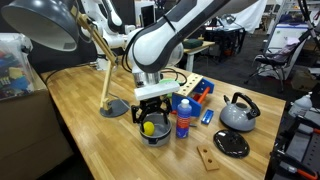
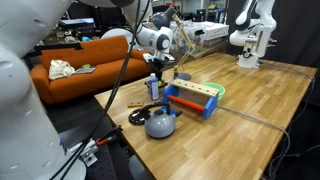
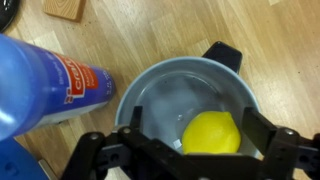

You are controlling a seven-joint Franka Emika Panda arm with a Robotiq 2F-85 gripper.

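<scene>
A grey pot (image 1: 156, 137) with a dark handle stands on the wooden table, and a round yellow object (image 1: 149, 128) lies inside it. From the wrist view, the yellow object (image 3: 211, 133) rests on the floor of the pot (image 3: 150, 82), toward its lower right side. Above the pot is my gripper (image 1: 153, 115), its fingers wide apart. In the wrist view the fingers (image 3: 127, 150) reach over the pot at both sides, and nothing is held between them.
Close beside the pot is a blue bottle (image 1: 183, 119) with a white cap. A blue rack (image 2: 192, 99), a grey kettle (image 2: 160, 124), a black lid (image 1: 231, 143) and a wooden block (image 1: 208, 157) also stand around. Bare table lies left of the pot.
</scene>
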